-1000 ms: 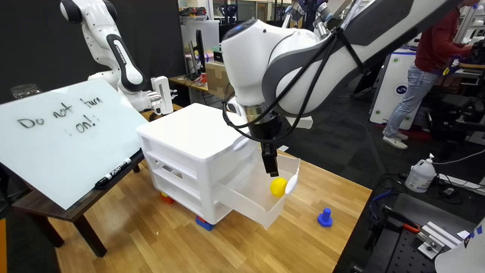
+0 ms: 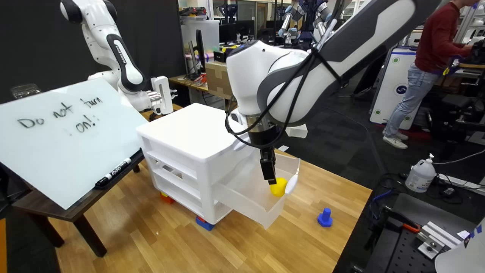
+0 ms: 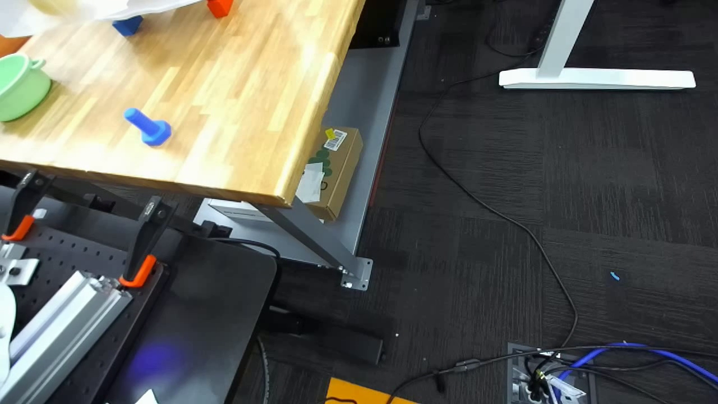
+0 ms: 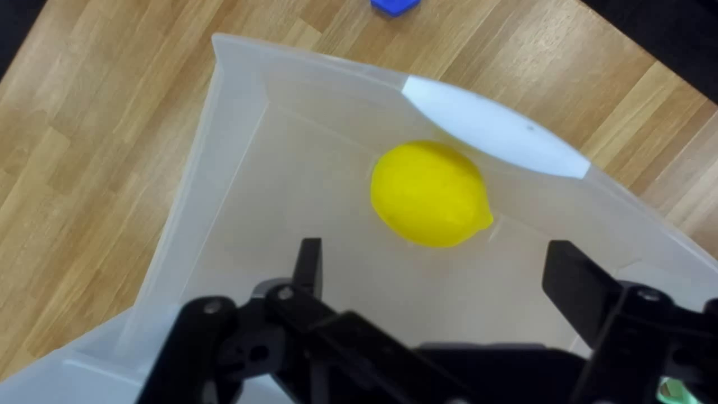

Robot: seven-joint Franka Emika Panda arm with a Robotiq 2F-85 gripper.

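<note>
A yellow lemon [image 4: 431,194] rests on the floor of the pulled-out translucent drawer [image 4: 269,222], close to the front wall with its white handle [image 4: 496,128]. Over the drawer, my gripper is open, its two black fingers spread wide with only bare drawer floor visible between them. The lemon appears just beyond the fingertips in the wrist view. In exterior view 1 the gripper [image 2: 271,181] points down into the drawer and partly covers the lemon [image 2: 279,187]; whether they touch cannot be told.
The drawer belongs to a white drawer unit [image 2: 193,132] on the wooden table. A blue bolt [image 2: 325,217] stands on the table in front of the drawer. A whiteboard [image 2: 68,132] leans at the left, and a green pot [image 3: 21,87] shows in exterior view 2.
My gripper has come down into the drawer, nearer the lemon, and now hides part of it in exterior view 1. Lemon and drawer look unmoved.
</note>
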